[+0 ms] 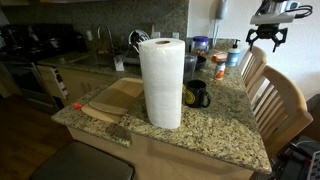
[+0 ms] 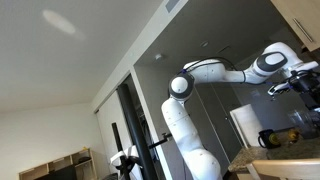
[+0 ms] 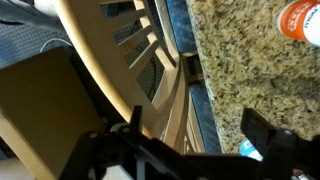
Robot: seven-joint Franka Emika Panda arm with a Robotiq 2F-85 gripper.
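My gripper [image 1: 264, 44] hangs in the air at the far right of exterior view 1, above the chair backs. Its two dark fingertips stand well apart in the wrist view, with nothing held between them; the gripper is open there over the gap between a wooden chair [image 3: 105, 65] and the granite counter [image 3: 235, 75]. On the counter, an orange-and-white container [image 3: 300, 20] shows at the top right. A blue-and-white item [image 3: 249, 149] is partly hidden behind the right finger.
In exterior view 1, a paper towel roll [image 1: 162, 85] stands upright on the counter's near part, beside a black mug [image 1: 197, 94]. Behind are an orange-and-white container [image 1: 220, 67] and a pump bottle [image 1: 234, 55]. Wooden chairs [image 1: 282, 100] line the right edge. Front-right granite is clear.
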